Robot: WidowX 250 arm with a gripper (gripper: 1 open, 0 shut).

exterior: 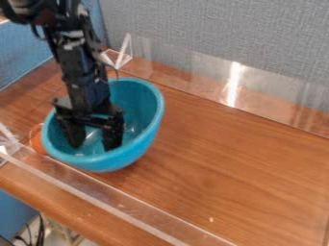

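Note:
A teal bowl (131,144) sits on the wooden table at the left, near the front edge. My black gripper (92,133) is lowered inside it, over the bowl's left part; the dark fingers are open as far as shows, though their tips are partly hidden by the bowl. An orange object (38,140) peeks out at the bowl's left, mostly hidden behind it.
The wooden table (244,183) is clear to the right. A clear plastic barrier runs along the back and front edges. A grey textured wall stands behind, a blue panel at the far left.

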